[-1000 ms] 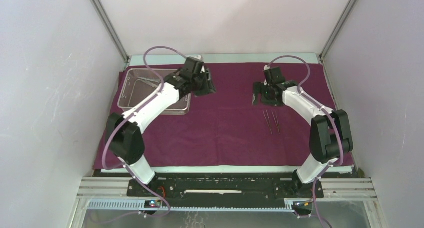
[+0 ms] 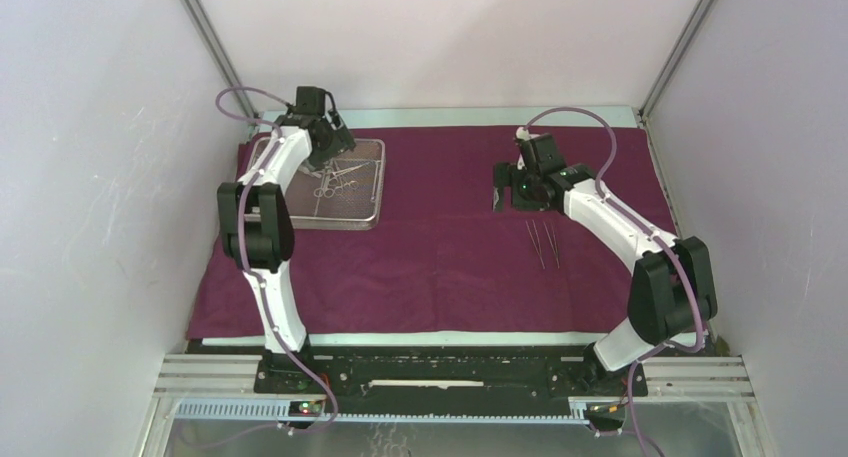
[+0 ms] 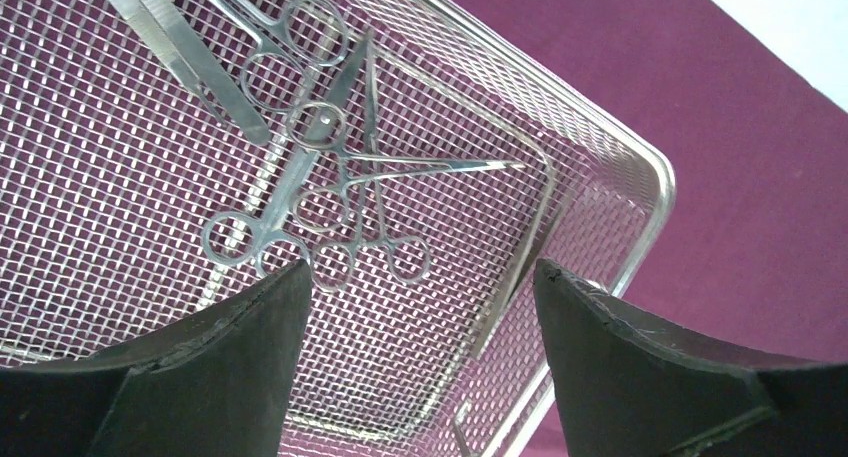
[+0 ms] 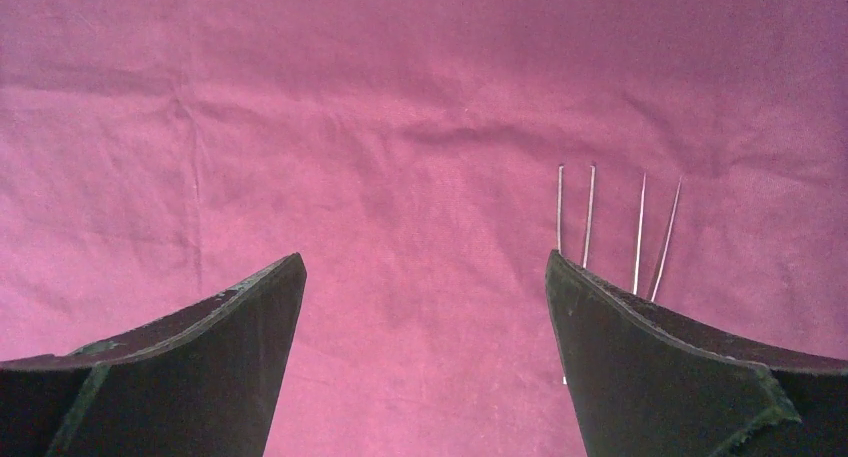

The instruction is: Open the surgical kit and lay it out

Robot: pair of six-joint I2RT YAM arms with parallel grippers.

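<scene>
A metal mesh tray (image 2: 376,209) stands at the left of the cloth. In the left wrist view several ringed instruments lie crossed inside it, among them scissors (image 3: 294,172) and a clamp (image 3: 430,167). A pair of tweezers (image 3: 186,55) rests near the upper left. My left gripper is open over the tray, with nothing between its fingers. Thin tweezers-like instruments (image 4: 590,212) lie on the cloth at the right, partly hidden behind a finger (image 4: 660,367). Above bare cloth, my right gripper stands open and empty.
Maroon cloth (image 2: 430,267) covers the table, its middle wide and clear. White walls (image 2: 450,37) enclose the back and both sides. The tray's raised rim (image 3: 600,112) borders the instruments.
My left arm has swung left from the cloth beside the tray to a place above it, uncovering ringed instruments. The right arm has shifted only slightly. The instruments on the cloth stay put.
</scene>
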